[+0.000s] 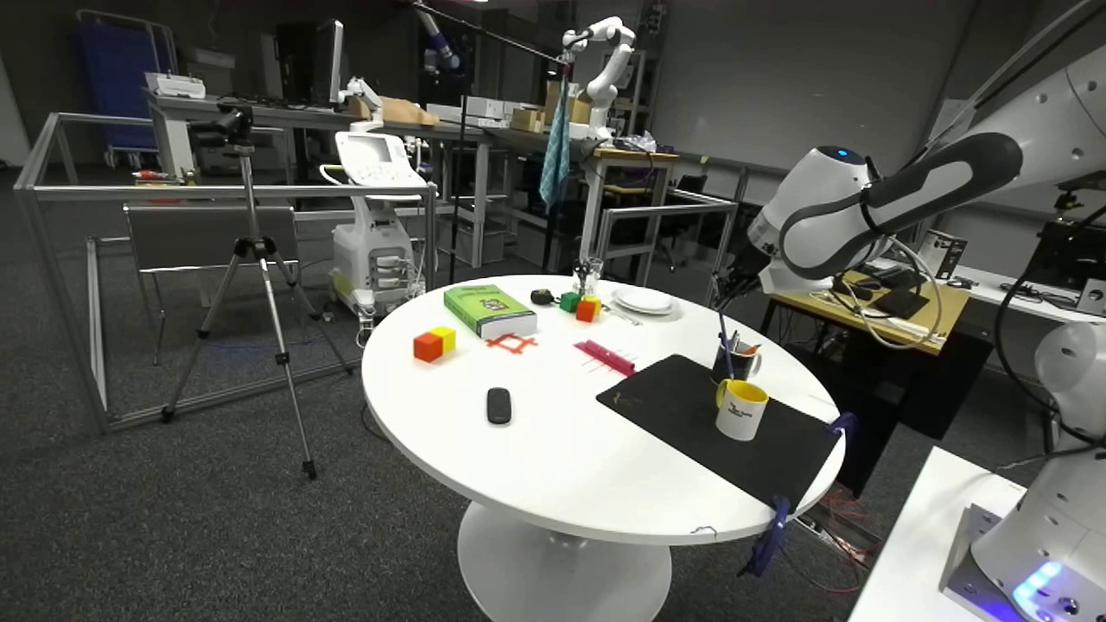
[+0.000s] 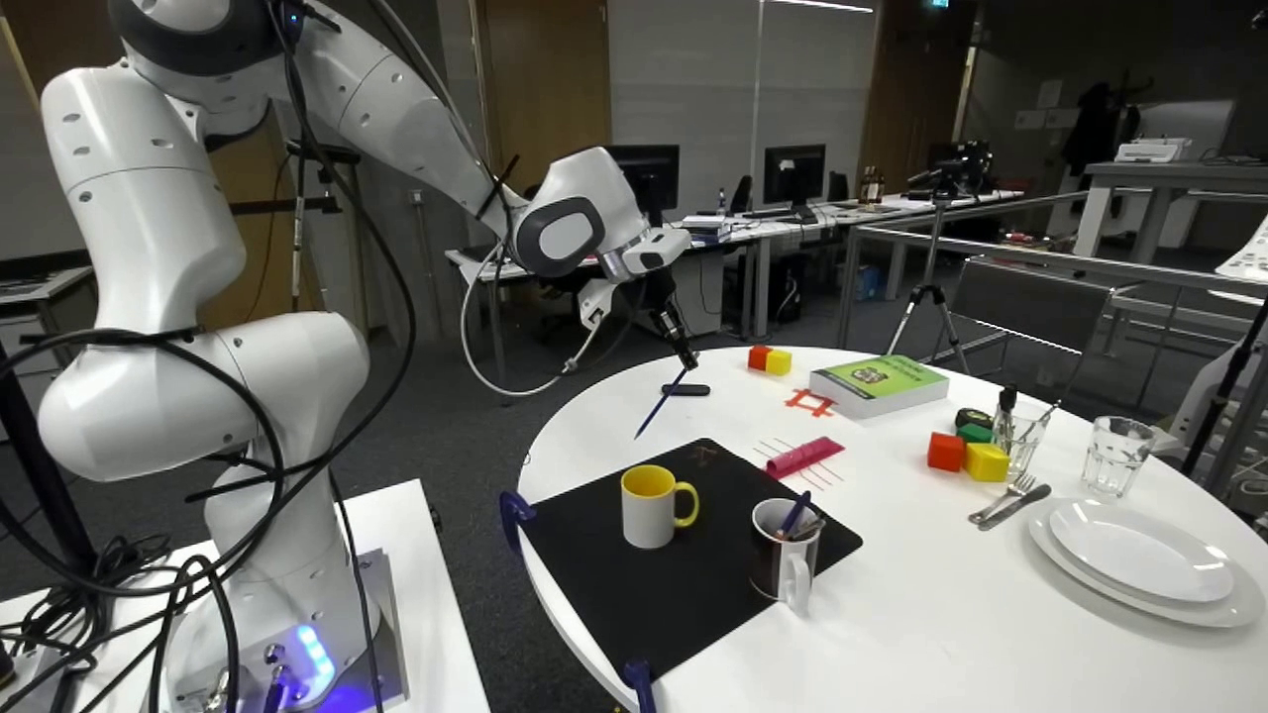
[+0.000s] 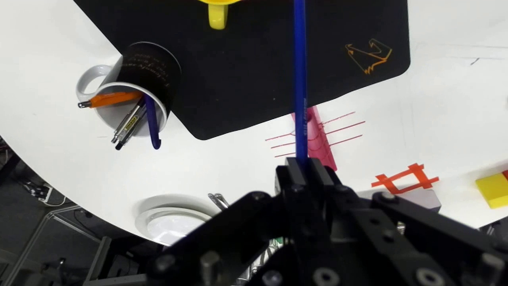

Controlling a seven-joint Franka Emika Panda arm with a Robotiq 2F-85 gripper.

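Observation:
A slim blue pencil (image 3: 300, 71) is pinched in my shut gripper (image 2: 689, 360), which hangs above the table. In exterior view 2 the pencil (image 2: 661, 402) slants down and left, its lower end in the air behind the yellow-rimmed mug. That white mug (image 2: 648, 515), yellow inside, stands upright on the black mat (image 2: 594, 570). A black-and-white mug (image 2: 773, 570) at the mat's edge holds an orange pen (image 3: 114, 98), a purple pen (image 3: 151, 119) and silver-black ones. Seen from the wrist, the pencil runs straight out from the fingertips, over the mat.
A pink strip (image 2: 804, 457), a dark mouse-like object (image 1: 498, 405), a green book (image 1: 489, 311), coloured blocks (image 1: 429, 346), cutlery (image 2: 1010, 501) and white plates (image 2: 1141, 549) lie on the table. Blue clamps (image 1: 767, 539) grip its edge. The table's front left in exterior view 1 is clear.

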